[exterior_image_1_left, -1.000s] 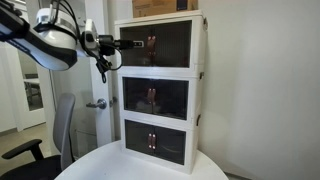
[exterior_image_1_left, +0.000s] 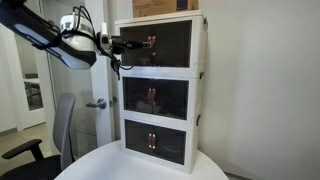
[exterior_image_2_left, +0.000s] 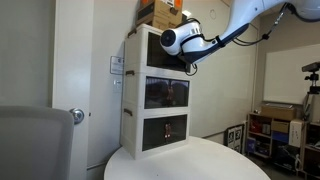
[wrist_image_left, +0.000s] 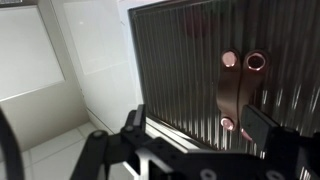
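Observation:
A white cabinet (exterior_image_1_left: 160, 73) of three stacked units with dark, ribbed double doors stands on the round table. In the wrist view, two brown handles, the left handle (wrist_image_left: 229, 90) and the right handle (wrist_image_left: 250, 84), sit side by side on the top unit's dark doors (wrist_image_left: 180, 65). My gripper is open, its fingers wide apart and nothing visibly held between them. The right fingertip is close beside the right handle's lower part; contact cannot be told. From outside, the gripper (exterior_image_1_left: 146, 44) reaches in from the left, level with the top handles.
Cardboard boxes (exterior_image_2_left: 160, 14) rest on top of the cabinet. The white table (exterior_image_1_left: 206, 170) has bare surface in front. A grey chair (exterior_image_1_left: 62, 130) and a door with a metal handle (exterior_image_1_left: 99, 103) are at the left.
Over the last second the gripper has shifted right, closer to the top unit's handles. The doors look the same.

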